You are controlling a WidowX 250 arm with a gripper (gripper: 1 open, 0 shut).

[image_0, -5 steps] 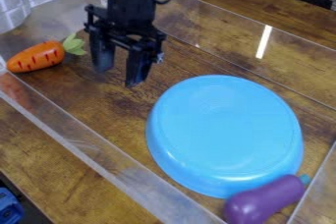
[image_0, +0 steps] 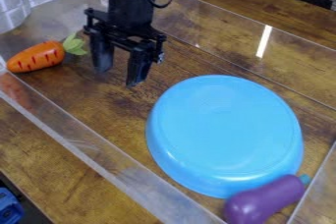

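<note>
The black gripper point(image_0: 124, 63) hangs over the wooden floor of a clear-walled tray at the upper middle, its two fingers apart with nothing visible between them. Left of it lies an orange toy carrot point(image_0: 38, 55) with a green top. A large blue round plate or lid point(image_0: 223, 130) fills the right middle. A purple toy eggplant point(image_0: 266, 199) lies at the lower right, beside the blue piece's edge.
Transparent walls point(image_0: 105, 159) border the wooden area point(image_0: 98, 110). The middle left and upper right of the floor are clear. A small blue object point(image_0: 7, 208) sits outside at the bottom left corner.
The gripper has shifted very slightly over the last second, with little other movement. The carrot, blue piece and eggplant look unchanged.
</note>
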